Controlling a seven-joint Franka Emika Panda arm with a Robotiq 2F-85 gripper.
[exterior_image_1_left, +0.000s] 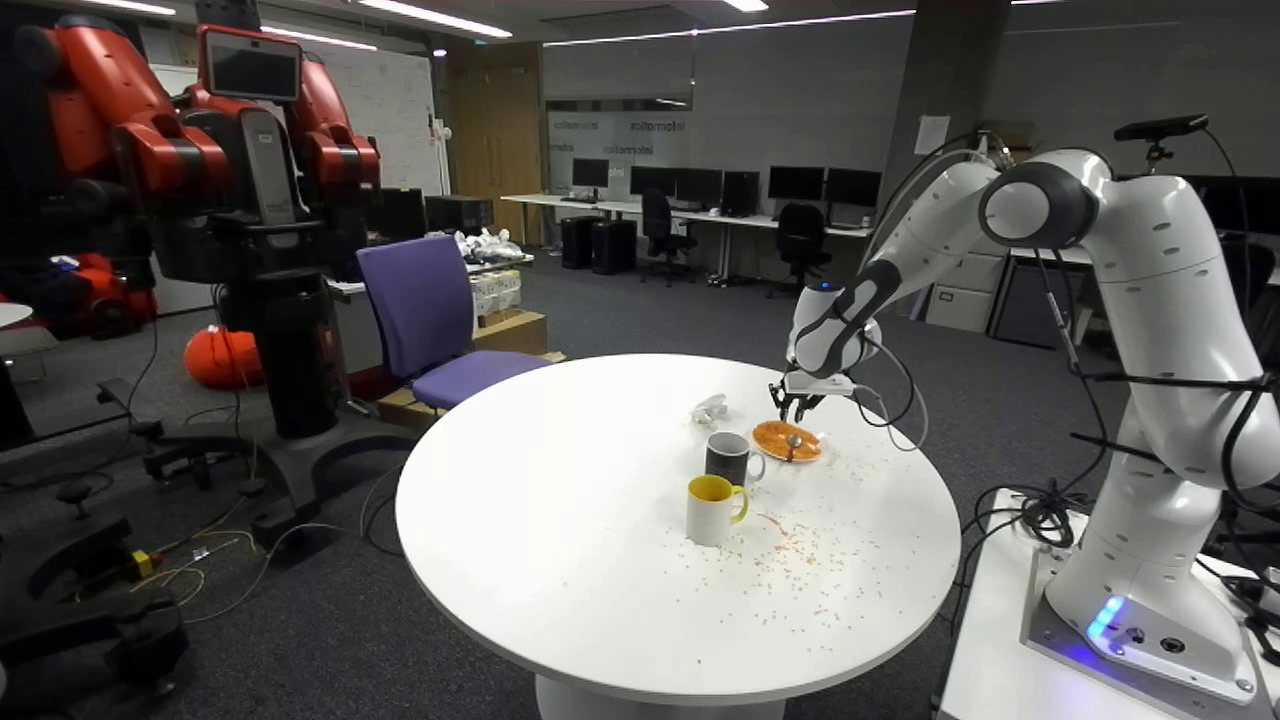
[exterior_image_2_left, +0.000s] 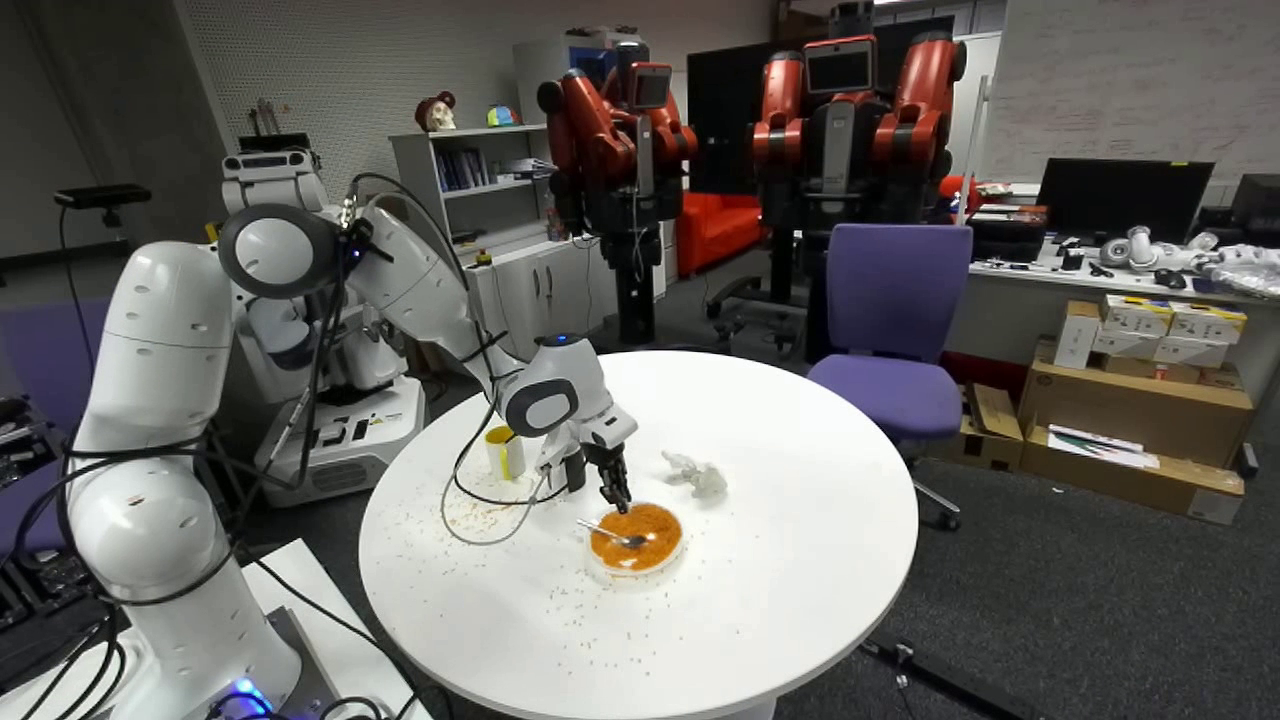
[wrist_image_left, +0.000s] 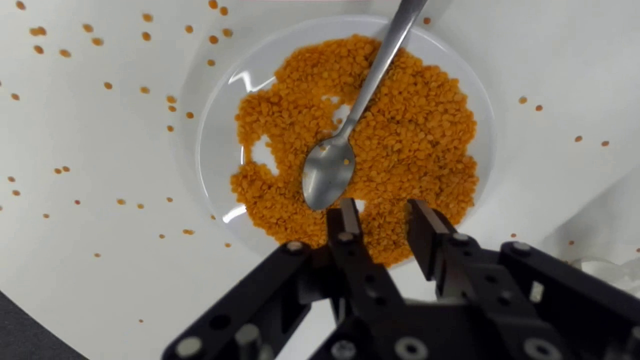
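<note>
A white plate (wrist_image_left: 211, 123) of orange lentils (wrist_image_left: 414, 138) lies on the round table. A metal spoon (wrist_image_left: 328, 171) rests in the lentils, its handle crossing the plate's rim at the top of the wrist view. My gripper is partly open, with a clear gap between its black fingers and nothing held. The fingertips overlap the lower part of the plate in that view, just beyond the spoon's bowl. From the side, the gripper (exterior_image_1_left: 792, 402) hangs above and behind the plate (exterior_image_1_left: 788, 442), apart from the spoon.
A yellow-and-white mug (exterior_image_1_left: 709, 514) and a dark grey mug (exterior_image_1_left: 727, 458) stand near the plate. Crumpled clear plastic (exterior_image_2_left: 696, 474) lies beside it. Loose lentils (exterior_image_1_left: 792, 546) are scattered over the table. The table's left half (exterior_image_1_left: 540, 480) is bare in exterior view 1.
</note>
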